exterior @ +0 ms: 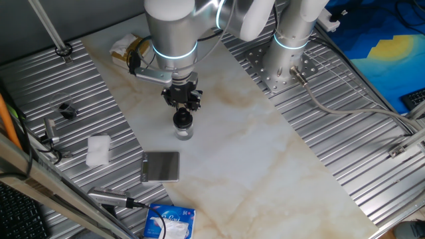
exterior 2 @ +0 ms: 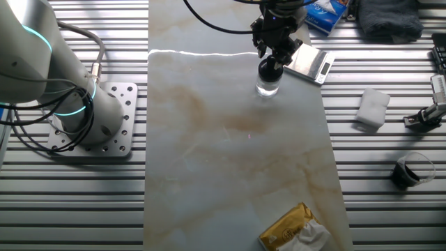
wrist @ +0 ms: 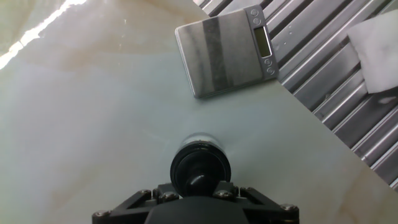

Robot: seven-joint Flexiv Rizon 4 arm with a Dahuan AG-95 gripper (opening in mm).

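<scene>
A clear jar (exterior 2: 267, 89) with a black lid (exterior 2: 269, 70) stands upright on the marble-patterned board. From above, the wrist view shows the round black lid (wrist: 200, 167) and a dark knob-like part on it. My gripper (exterior: 182, 105) points down, right at the lid; in the wrist view its dark fingers lie on either side of the lid's near edge. Whether they touch or grip the lid is hard to make out, black against black. The jar's base (exterior: 184, 134) appears to rest on the board.
A flat silver scale (wrist: 227, 53) lies close to the jar. Beyond the board's edge sit a white pad (exterior: 98, 151) and a clear cup with dark contents (exterior 2: 412, 171). Tissue packs, one blue (exterior: 171, 219) and one gold (exterior 2: 287, 226), lie at opposite ends. Much of the board is bare.
</scene>
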